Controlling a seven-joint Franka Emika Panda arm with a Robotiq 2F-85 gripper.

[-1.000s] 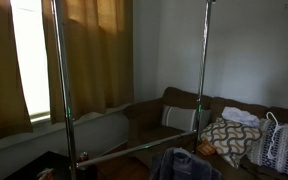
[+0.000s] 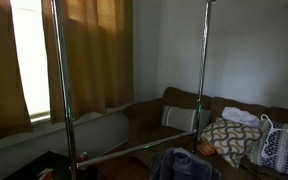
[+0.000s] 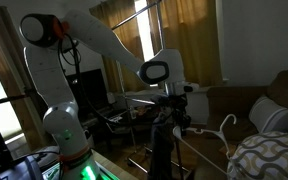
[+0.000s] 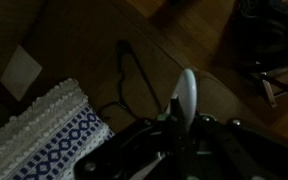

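My gripper (image 3: 178, 124) is low in front of the brown sofa, at the end of the downward-bent arm. It is shut on a white clothes hanger (image 3: 222, 132), whose hook and sloping arm stick out to the right in the second exterior view. In the wrist view, a white end of the hanger (image 4: 187, 92) rises between the dark fingers of the gripper. Dim light hides the exact contact. A dark garment (image 2: 182, 165) hangs at the bottom of the first exterior view.
A chrome rack's post (image 2: 204, 65) and lower bar (image 2: 134, 150) stand before the sofa (image 2: 149, 118). Patterned pillows (image 2: 229, 137) lie on the seat. Below the gripper, a black hanger (image 4: 134, 75) rests on a brown surface beside a blue-white woven cloth (image 4: 59, 140).
At the right edge of the first exterior view, the white hanger's outline and the arm's pale part appear slightly shifted. The rack, garment and pillows stay put.
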